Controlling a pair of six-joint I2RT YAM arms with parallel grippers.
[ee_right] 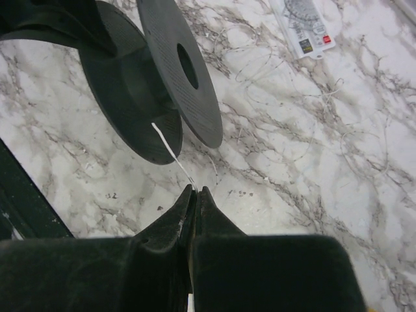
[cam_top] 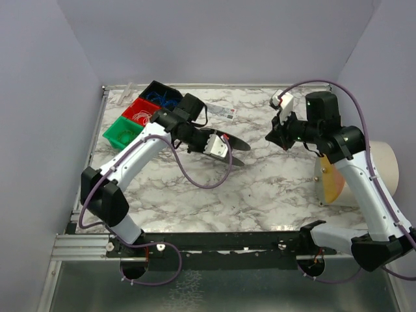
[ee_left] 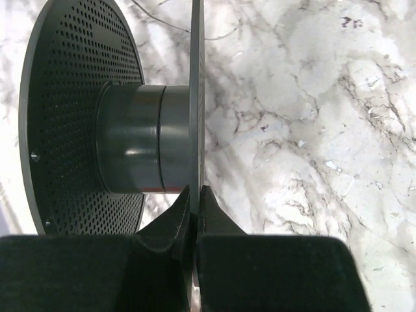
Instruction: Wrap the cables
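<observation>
A dark grey spool with perforated flanges (ee_left: 71, 130) and a bare-looking core (ee_left: 140, 140) fills the left of the left wrist view. My left gripper is shut on the rim of its nearer flange. In the top view this spool (cam_top: 237, 144) is partly covered by the left arm. Thin white cable (ee_right: 170, 149) runs from my right gripper, which is shut on it, up toward the spool's flanges. From above, the right gripper (cam_top: 270, 138) hangs to the right of the spool, apart from it.
Green (cam_top: 121, 132), red (cam_top: 140, 112) and black (cam_top: 162, 95) bins with coiled cables stand at the back left. A printed card (cam_top: 221, 112) lies behind the spool. A large cream roll (cam_top: 370, 174) stands at the right. The front middle of the marble surface is clear.
</observation>
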